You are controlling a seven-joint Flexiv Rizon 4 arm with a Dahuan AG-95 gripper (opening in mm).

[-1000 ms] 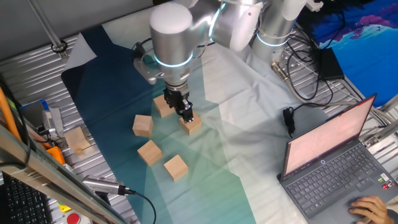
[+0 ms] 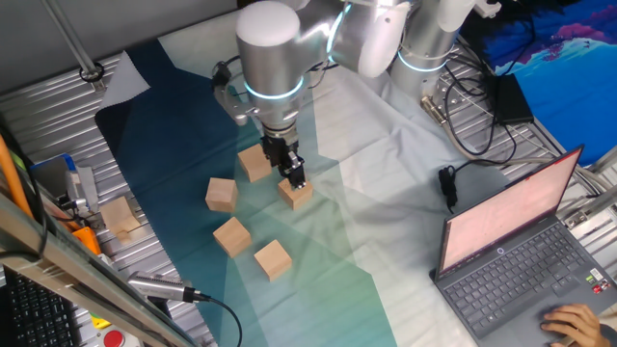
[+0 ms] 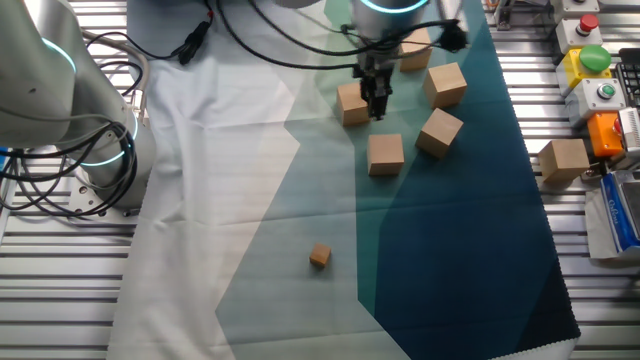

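My gripper (image 2: pixel 298 184) points down over a wooden block (image 2: pixel 297 198), its tips overlapping the block's upper part in exterior view 1. From the other side, the gripper (image 3: pixel 376 112) appears at the right edge of that same block (image 3: pixel 350 105). Whether the fingers touch it, and how far apart they are, is too small and dark to make out. Other wooden blocks (image 2: pixel 254 163) lie close around on the cloth. A much smaller wooden cube (image 3: pixel 320 256) sits alone in exterior view 2; the arm hides that spot in exterior view 1.
Another block (image 2: pixel 120 217) lies off the cloth on the metal slats. A laptop (image 2: pixel 511 260) with a person's hand (image 2: pixel 575 323) on it occupies the right side. Black cables (image 3: pixel 330 55) hang around the gripper. The pale cloth (image 3: pixel 210 200) has wide free room.
The gripper and wrist are now a little right of where they were about a second ago. The blocks have not visibly moved.
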